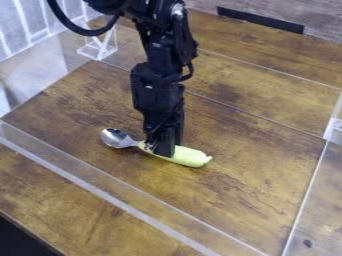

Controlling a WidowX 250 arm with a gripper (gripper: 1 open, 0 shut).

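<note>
A spoon (pixel 118 138) with a pale yellow-green handle (pixel 189 156) lies on the wooden table, its metal bowl to the left and the handle pointing to the lower right. The black gripper (pixel 160 142) is down over the middle of the spoon, shut on the handle itself. Its fingers hide part of that stretch.
Clear panels (pixel 67 182) border the wooden surface (pixel 254 120) at the left, front and right. A white bracket (pixel 98 46) stands at the back left. The table around the spoon is clear.
</note>
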